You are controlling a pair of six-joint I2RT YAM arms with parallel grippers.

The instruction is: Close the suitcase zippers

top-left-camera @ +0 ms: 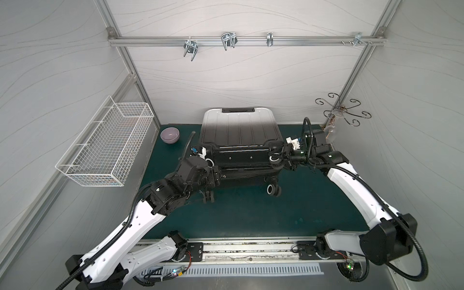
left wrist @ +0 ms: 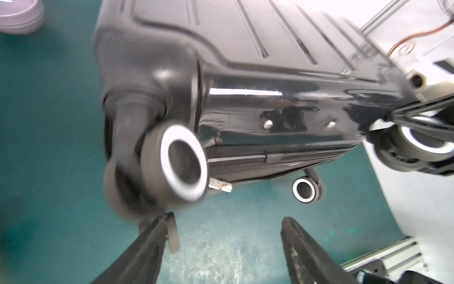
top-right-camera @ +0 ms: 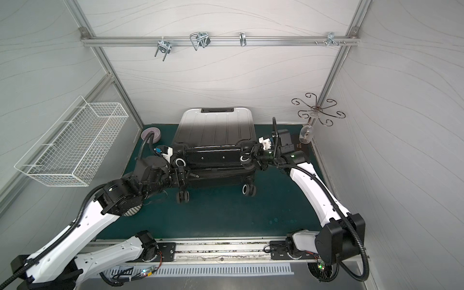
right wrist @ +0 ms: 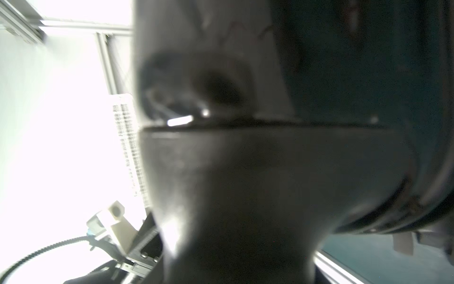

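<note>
The suitcase [top-left-camera: 241,133], silver fading to black, lies flat-side up on the green surface, its wheeled end facing me. In the left wrist view its zipper track [left wrist: 246,166] runs along that end, and a metal zipper pull [left wrist: 220,185] shows beside the near wheel [left wrist: 182,163]. My left gripper hangs in front of the near-left corner, fingers apart, nothing between them. At the right front corner, my right gripper is shut around an upper wheel [left wrist: 445,147]. A dark wheel housing [right wrist: 264,175] fills the right wrist view, hiding the right fingertips.
To the left of the suitcase sits a purple bowl [top-left-camera: 169,134]. A white wire basket [top-left-camera: 113,145] hangs on the left wall, and a curled metal rack [top-left-camera: 340,112] is at the right. The green surface [top-left-camera: 290,212] in front is largely clear.
</note>
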